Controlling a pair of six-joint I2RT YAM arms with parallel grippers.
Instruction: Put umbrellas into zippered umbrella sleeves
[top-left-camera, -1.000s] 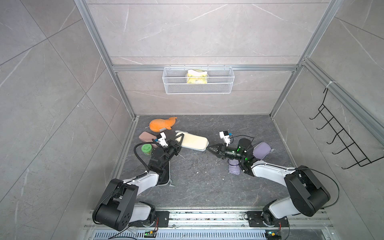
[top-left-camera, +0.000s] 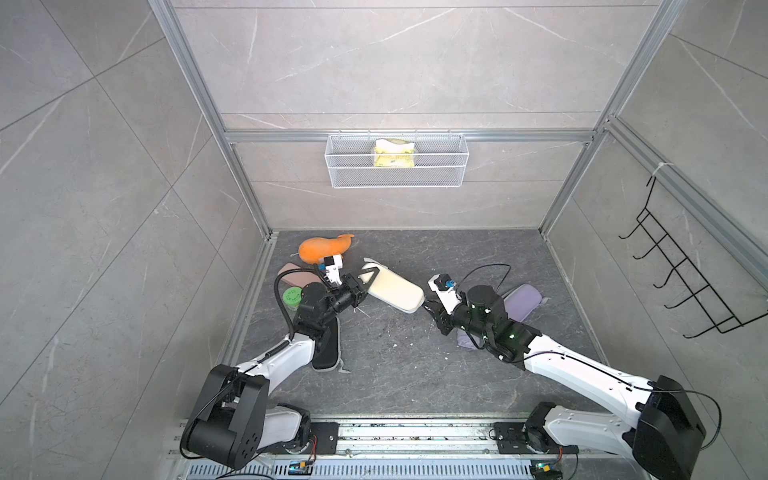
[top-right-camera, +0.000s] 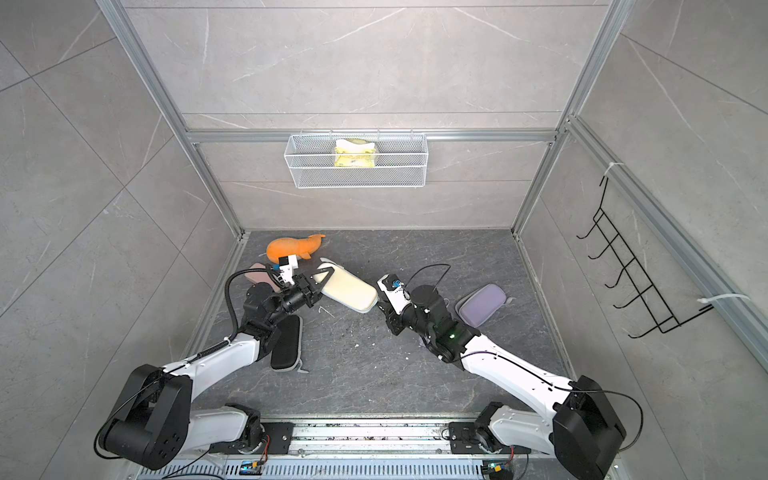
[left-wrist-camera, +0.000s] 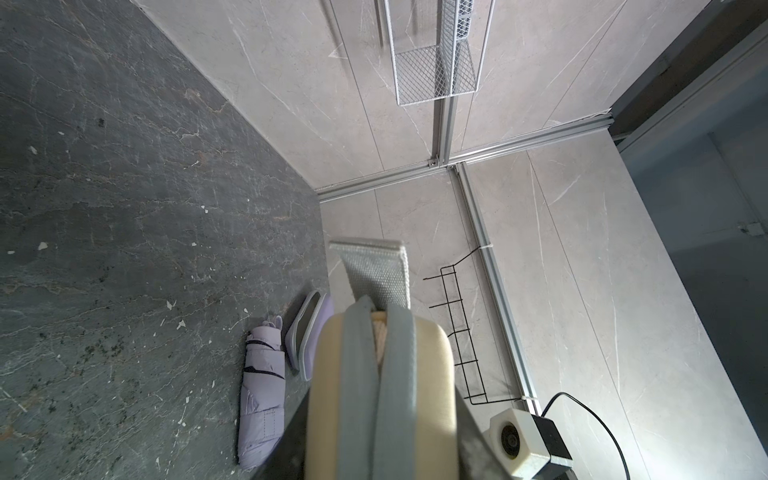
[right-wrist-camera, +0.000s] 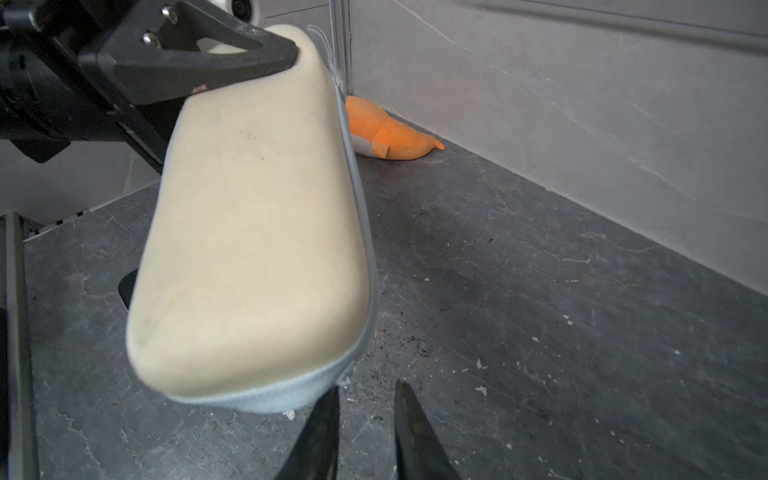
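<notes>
A cream umbrella sleeve (top-left-camera: 393, 289) with a grey-blue zip band hangs raised, one end held by my left gripper (top-left-camera: 369, 277), which is shut on it. Close beside the sleeve's free lower end is my right gripper; its fingers (right-wrist-camera: 320, 440) are apart, with only floor showing between them. A lavender folded umbrella (left-wrist-camera: 262, 396) lies on the floor, largely covered by my right arm in the top views. Near it rests a purple sleeve (top-right-camera: 482, 304). In the left wrist view a grey fabric tab (left-wrist-camera: 376, 272) sticks up from the cream sleeve.
An orange plush toy (top-left-camera: 321, 249), a pinkish-brown item (top-left-camera: 296, 276), a green round thing (top-left-camera: 293, 297) and a black sleeve (top-right-camera: 288, 344) lie on the left side. A white wire basket (top-left-camera: 397, 161) is fixed to the back wall. The front middle floor is clear.
The cream sleeve has shifted slightly right and tilted, its free end lower. My right gripper has turned, close to that end.
</notes>
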